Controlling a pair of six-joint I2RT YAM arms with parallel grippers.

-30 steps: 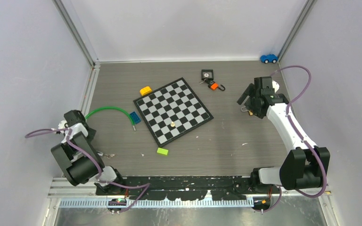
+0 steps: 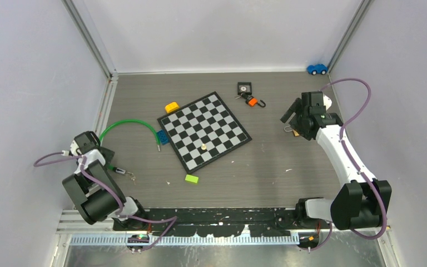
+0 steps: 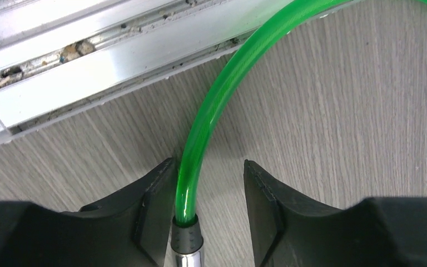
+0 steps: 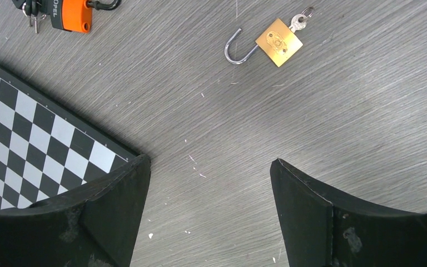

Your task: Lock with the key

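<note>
A brass padlock (image 4: pixel 278 43) lies on the table with its shackle raised and a silver key (image 4: pixel 298 22) at its body; in the top view it is mostly hidden by my right gripper (image 2: pixel 287 114). That gripper stands open over it, its fingertips apart with nothing between. My left gripper is at the far left, open, with a green cable (image 3: pixel 192 167) and its dark and metal end passing between or just under the fingers, beside the left finger. An orange-and-black padlock (image 2: pixel 252 102) with keys lies toward the back.
The chessboard (image 2: pixel 184 151) fills the middle. A yellow object (image 2: pixel 172 107), blue block (image 2: pixel 163 137), green block (image 2: pixel 192 178), black box (image 2: pixel 244 88) and blue toy car (image 2: pixel 317 69) lie around. A metal rail (image 3: pixel 72 83) edges the left. Free table lies right of the chessboard.
My left arm has moved slightly toward the front and right, and the green cable's arch has shifted toward the back. The right arm has moved only slightly.
</note>
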